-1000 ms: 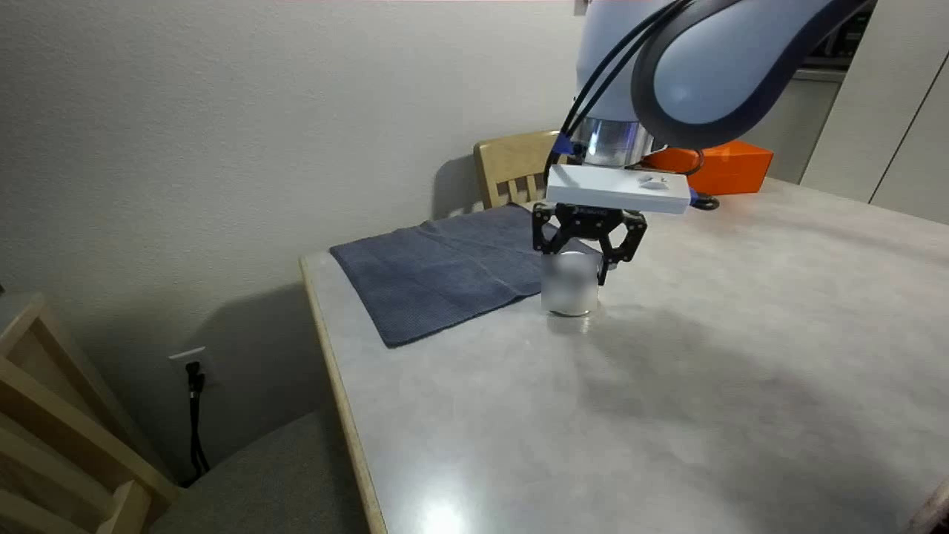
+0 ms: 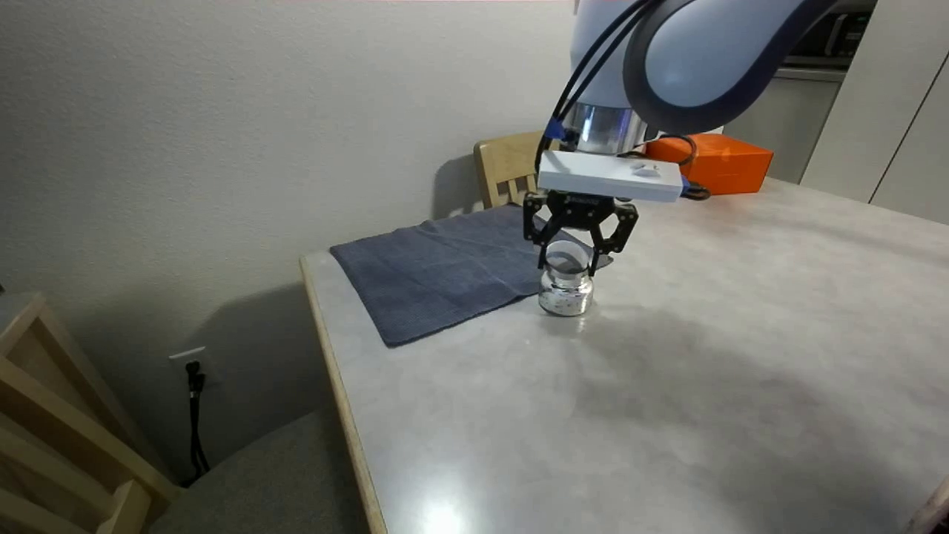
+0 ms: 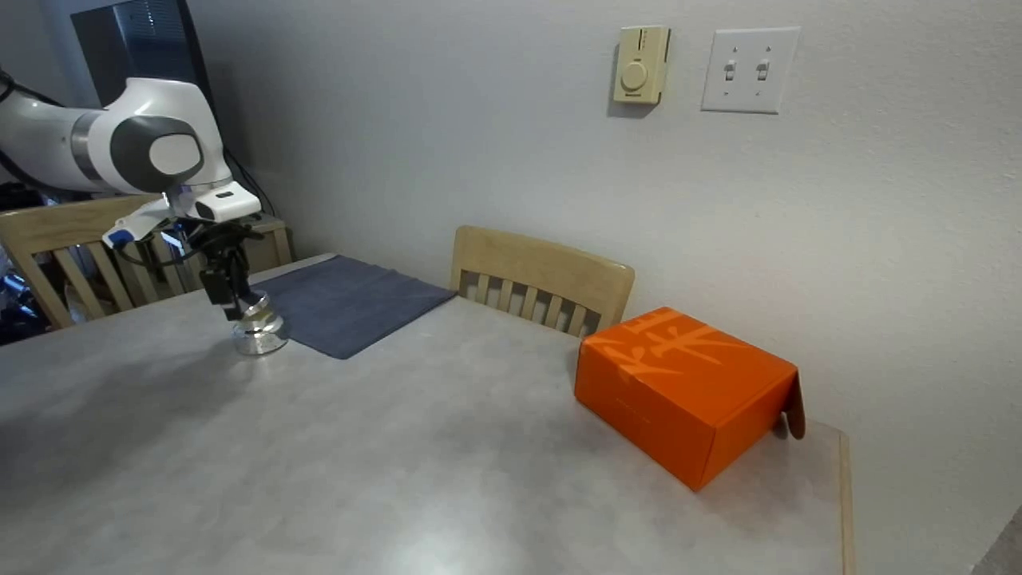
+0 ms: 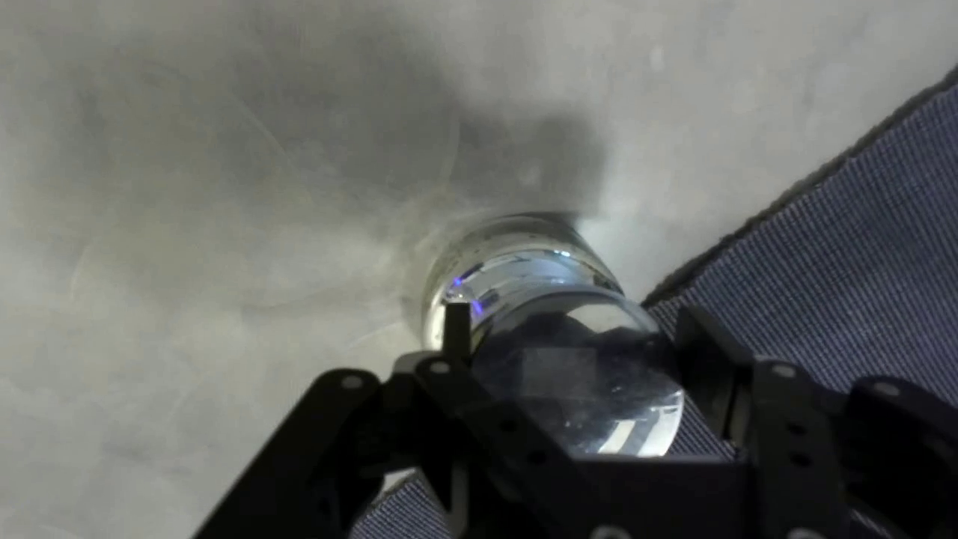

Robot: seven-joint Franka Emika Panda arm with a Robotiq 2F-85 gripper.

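Note:
A silvery, shiny jar [image 2: 566,297] stands on the table with a mirror-like, round lid above its body. My gripper [image 2: 567,267], pointing down, is shut on that top piece, one finger at either side. Seen from the wrist, the rounded, reflective top piece [image 4: 575,386] fills the space between the fingertips of my gripper, and the jar's body [image 4: 503,265] shows beneath. In exterior view 2 the top looks slightly tilted over the jar [image 3: 260,332]. Whether the two parts are separate I cannot tell.
A dark blue cloth [image 2: 445,271] lies flat right beside the jar, near the table's edge. An orange box [image 3: 685,383] sits far off at another end. Wooden chairs [image 3: 536,273] stand along the wall. Much of the grey table [image 2: 676,427] is clear.
My gripper has risen a little and shifted slightly left in exterior view 1. The silvery, reflective top now shows distinct from the jar's body, where a blurred shape was before.

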